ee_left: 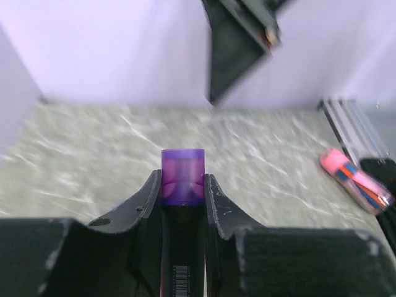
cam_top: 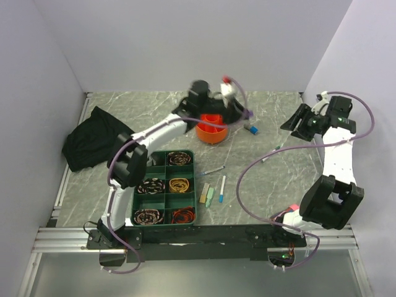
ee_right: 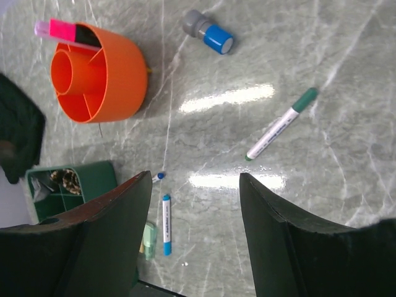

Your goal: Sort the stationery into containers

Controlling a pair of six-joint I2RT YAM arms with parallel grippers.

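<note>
My left gripper (cam_top: pixel 238 111) is raised over the orange pen holder (cam_top: pixel 210 133), shut on a purple-capped marker (ee_left: pixel 182 176). The holder (ee_right: pixel 124 74) contains pink and purple pens. My right gripper (cam_top: pixel 297 120) hangs open above the right side of the table, nothing between its fingers. Beneath it lie a green-capped marker (ee_right: pixel 281 124) and a blue-and-grey item (ee_right: pixel 218 37). A blue marker (cam_top: pixel 222 189), a green item (cam_top: pixel 210 197) and a tan item (cam_top: pixel 203 192) lie beside the green compartment tray (cam_top: pixel 195 207), which holds coiled cords and other items.
A black cloth (cam_top: pixel 93 139) covers part of the table's left side. Walls close in the back and both sides. The marble surface (cam_top: pixel 266 179) is mostly clear at centre right. A pink patterned item (ee_left: pixel 352 176) shows in the left wrist view.
</note>
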